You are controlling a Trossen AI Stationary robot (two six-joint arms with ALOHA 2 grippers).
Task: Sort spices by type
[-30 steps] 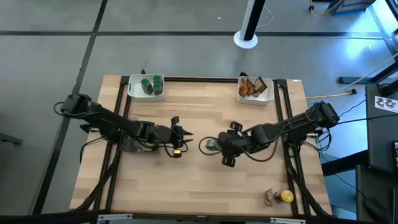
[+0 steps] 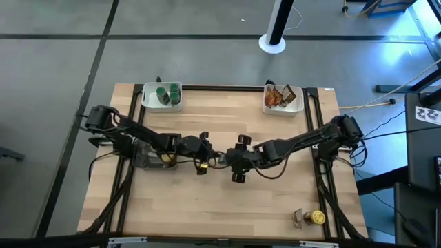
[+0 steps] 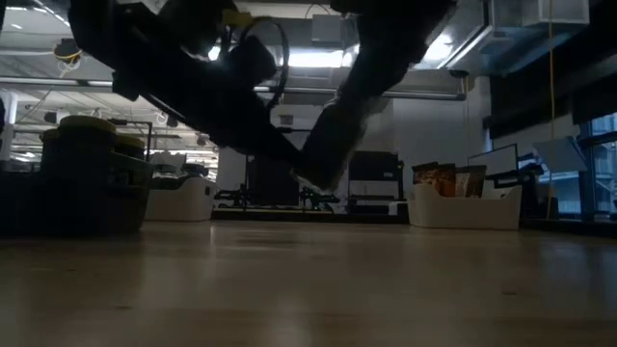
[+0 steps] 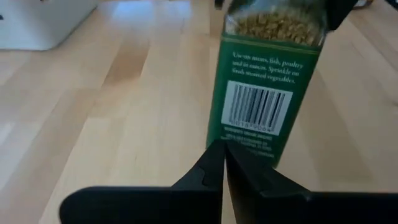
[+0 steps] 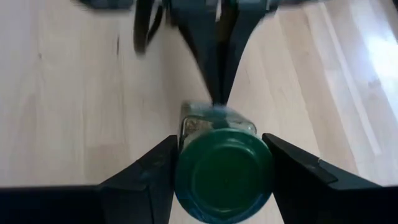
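A green-labelled spice jar point(image 4: 261, 93) with a green cap hangs above the table's middle. My right gripper is shut on it, its fingers on both sides of the green cap point(image 5: 224, 177). In the left wrist view, my left gripper has its fingertips together in front of the jar's label, with nothing between them. Seen from above, both grippers meet mid-table and largely hide the jar. At back left, a white bin point(image 2: 146, 94) holds green-capped jars point(image 2: 162, 96). Another white bin point(image 2: 295, 106), back right, holds spice packets point(image 2: 274, 95).
A yellow-capped bottle point(image 2: 315, 217) and a small container point(image 2: 298, 218) lie near the front right edge. A dark container point(image 2: 147, 158) sits under the left arm, by the frame rail. Front centre of the table is bare.
My left gripper has gone from open to shut and moved right, up close to the jar. The right gripper, still holding the jar, has shifted left, and the jar's lower part is now covered.
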